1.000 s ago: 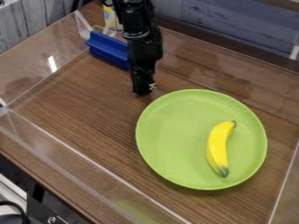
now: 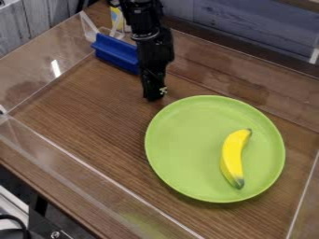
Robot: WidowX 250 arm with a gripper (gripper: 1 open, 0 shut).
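My black gripper [image 2: 155,91] hangs low over the wooden table, just above and left of a green plate [image 2: 187,149]. Its fingers look shut, with nothing clearly held between them; the tips are small and dark. A yellow banana [image 2: 233,155] lies on the right part of the plate.
A blue object [image 2: 115,56], perhaps a tray or rack, lies behind the arm at the upper left, with a pale yellow item [image 2: 116,19] farther back. The table's left front is clear, as is the back right up to the wall.
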